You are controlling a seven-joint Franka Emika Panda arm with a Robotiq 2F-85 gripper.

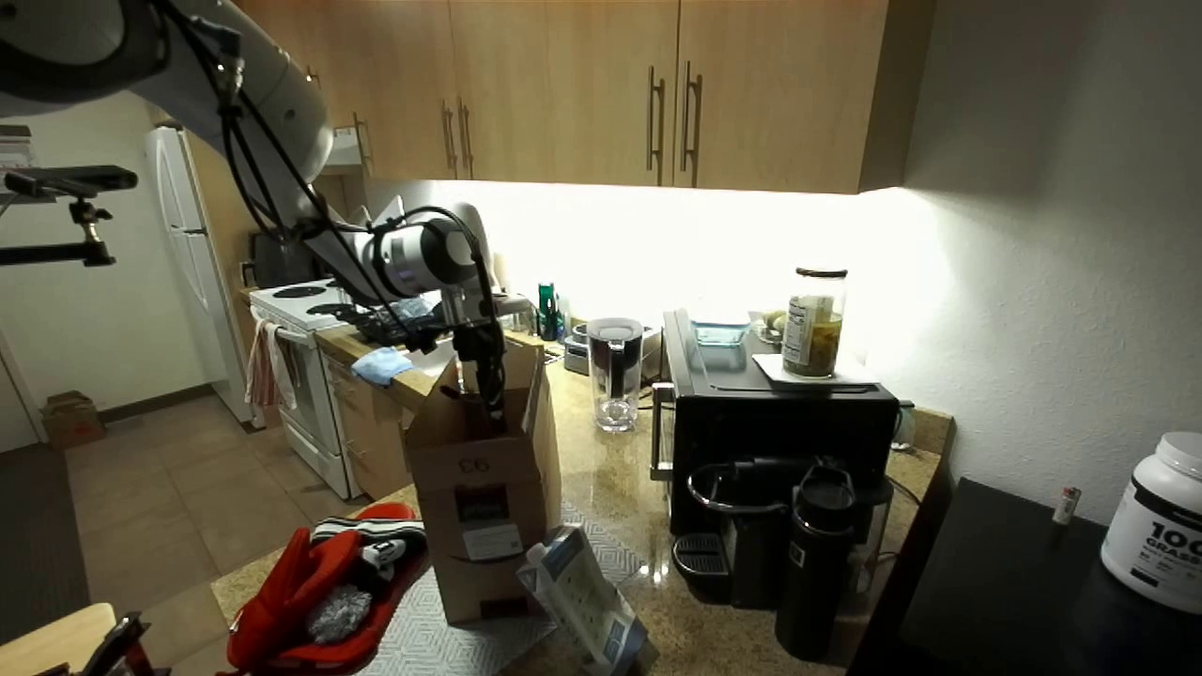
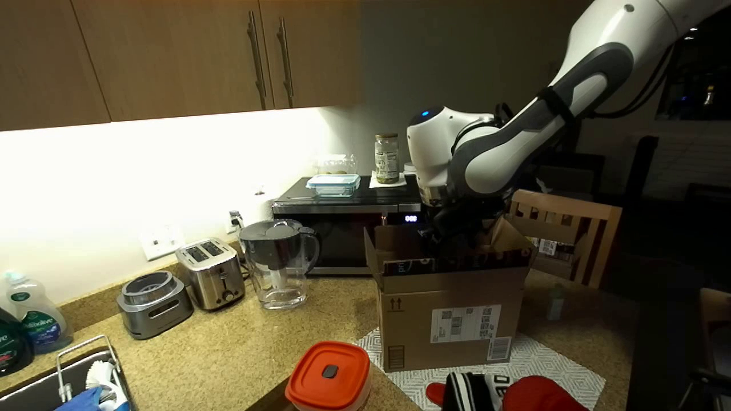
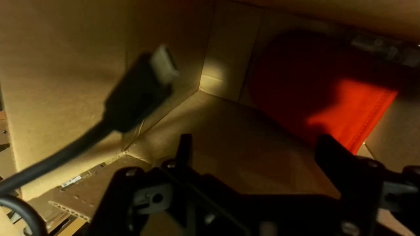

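A tall cardboard box (image 1: 479, 530) stands open-topped on the counter. My gripper (image 1: 490, 411) reaches down into its mouth. From the wrist, the gripper is open, its two dark fingers wide apart with nothing between them. Inside the box lies a red cloth item (image 3: 350, 112), partly in shadow, beyond the right finger and below it. How far the fingertips are from the cloth I cannot tell. In exterior view 2 the box (image 2: 445, 322) hides the fingers behind its front wall and flaps.
A dark cable plug (image 3: 137, 92) hangs close to the wrist camera. Beside the box lie a red bag-like item (image 1: 287, 586) and a leaning carton (image 1: 586, 603). A water pitcher (image 1: 616, 372) and the black oven (image 1: 778, 439) stand farther right. The box walls closely surround the gripper.
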